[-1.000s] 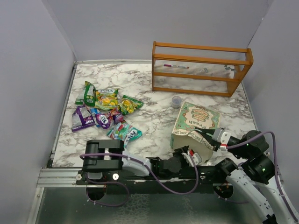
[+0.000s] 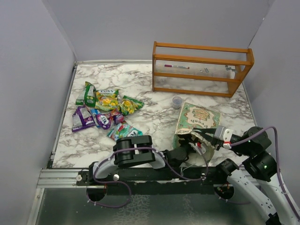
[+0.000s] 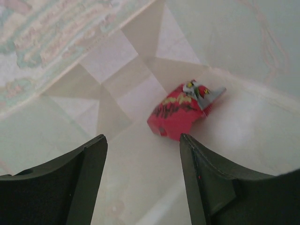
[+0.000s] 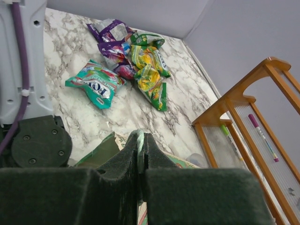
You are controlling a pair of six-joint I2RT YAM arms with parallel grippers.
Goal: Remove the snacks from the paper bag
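The paper bag (image 2: 199, 115), cream and green with printed lettering, lies on its side at the table's right. My right gripper is shut on its rim, pale paper showing pinched between the fingers. Reaching into the bag's mouth is my left gripper, open with nothing between its fingers. A red snack packet (image 3: 176, 110) lies inside the bag, just beyond the tip of the right-hand finger in the left wrist view. From above, the left fingertips and this packet are largely hidden by bag and arm.
Several snack packets lie at the left, among them a teal one (image 2: 125, 131) and a purple one (image 2: 83, 118). A wooden rack (image 2: 201, 70) stands at the back right, with a small clear cup (image 2: 176, 102) before it. Bare marble separates packets and bag.
My left arm has moved right and forward, taking its gripper from the bag's mouth further into it. The right gripper keeps the rim, shifted only slightly.
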